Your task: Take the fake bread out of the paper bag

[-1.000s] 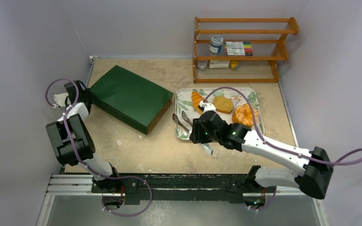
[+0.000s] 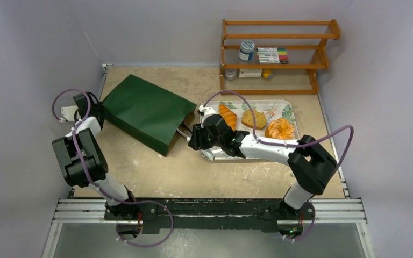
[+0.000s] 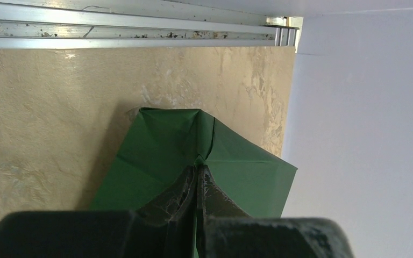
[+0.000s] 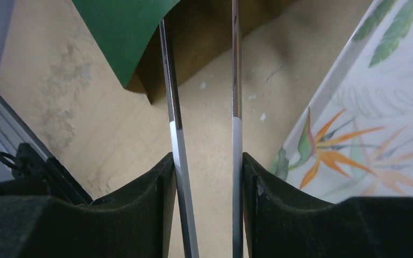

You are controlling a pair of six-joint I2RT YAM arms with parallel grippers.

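The green paper bag (image 2: 145, 113) lies on its side, its brown-lined mouth (image 2: 188, 121) facing right. At its closed end, my left gripper is shut on the folded paper. My right gripper stands open, with the two long arms of metal tongs (image 4: 237, 134) running between its fingers. The tongs' far ends reach into the bag's mouth and are hidden there in the top view. On the white tray (image 2: 274, 106) rest an orange striped bread (image 2: 227, 115), a bread slice (image 2: 254, 120) and a round orange bread (image 2: 279, 129). The bag's contents are out of sight.
A wooden shelf (image 2: 277, 66) with jars and markers stands at the back. Bare table (image 2: 156, 172) lies in front of the bag. The tray's left edge sits close to the bag's mouth, and walls enclose the sides.
The right arm has moved left from over the tray, bringing the tongs' ends inside the bag. The bag's mouth edge has lifted and spread. My left arm has stayed still.
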